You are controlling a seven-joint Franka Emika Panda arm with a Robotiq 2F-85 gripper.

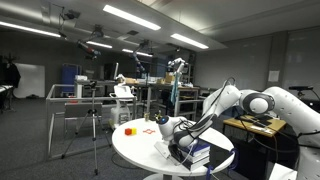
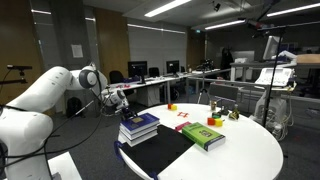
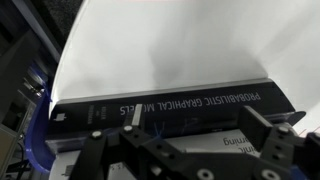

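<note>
A stack of books stands near the edge of the round white table, a dark-covered one on top. Over this stack hangs my gripper, small and dark in exterior view 2. Looking down from the wrist, I see a black book whose spine reads "Probabilistic Graphical Models", with a pale-spined book beside it. My gripper is open, its two fingers wide apart along the spines. Whether the fingertips touch a book cannot be told. In exterior view 1 the gripper is low over the near side of the table.
A thick green book lies apart from the stack on the white table. Red and yellow objects and several small items sit farther back. A black patch covers the table beside the stack. The table's right side is clear.
</note>
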